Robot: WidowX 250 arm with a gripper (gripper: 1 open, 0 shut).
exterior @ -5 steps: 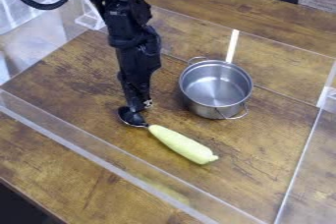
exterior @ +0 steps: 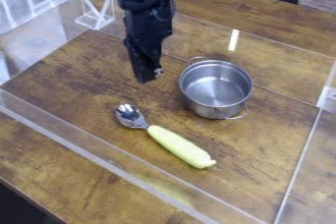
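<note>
My black gripper point(exterior: 148, 71) is raised over the wooden table, left of the steel pot point(exterior: 215, 89) and above the spoon; it looks shut, with nothing visible between its fingers. A metal spoon point(exterior: 130, 117) lies on the table below it. The spoon's thick pale yellow-green handle runs diagonally to the lower right, in front of the pot.
Clear plastic walls edge the table point(exterior: 66, 81) at left, front and right. A white rack point(exterior: 96, 12) stands at the back left, and a small white strip point(exterior: 234, 39) lies behind the pot. The left of the table is clear.
My gripper has risen away from the spoon toward the back, uncovering it. The spoon and pot look unmoved.
</note>
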